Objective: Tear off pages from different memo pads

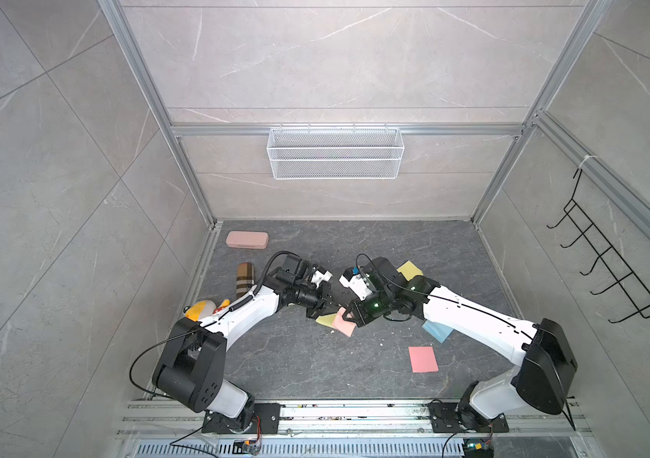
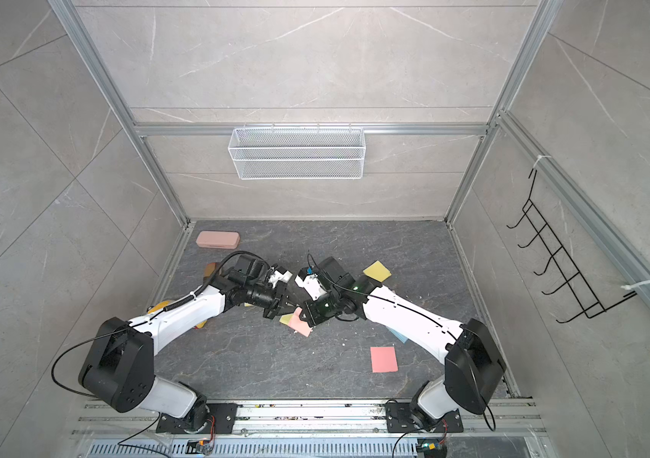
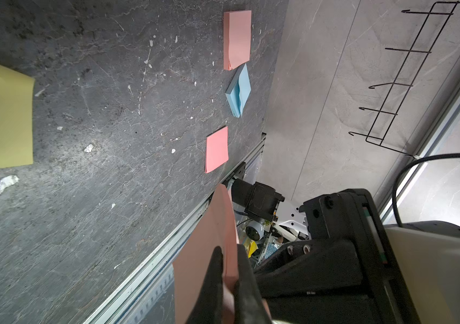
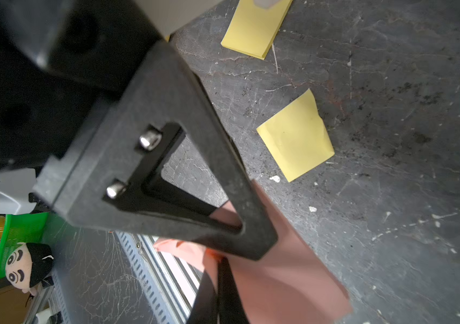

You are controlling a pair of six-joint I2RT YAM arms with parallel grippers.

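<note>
My left gripper is shut on a piece of pink paper [image 3: 200, 264], which hangs above the table, bent near the fingertips. From the other side my right gripper comes up to the same paper [image 4: 289, 270]. Its fingers are shut, and I cannot tell whether any paper lies between them. A loose yellow page [image 4: 297, 135] lies below, apart from the yellow pad [image 4: 254, 27]. On the right are a salmon-pink pad [image 3: 239, 40], a blue pad [image 3: 239, 91] and a brighter pink pad [image 3: 217, 149].
Another yellow note [image 1: 409, 269] lies behind the right arm. A pink case [image 1: 247, 239] and a brown striped item [image 1: 245, 278] sit at the left. The front middle of the table is mostly clear; a wire basket [image 1: 335, 152] hangs at the back.
</note>
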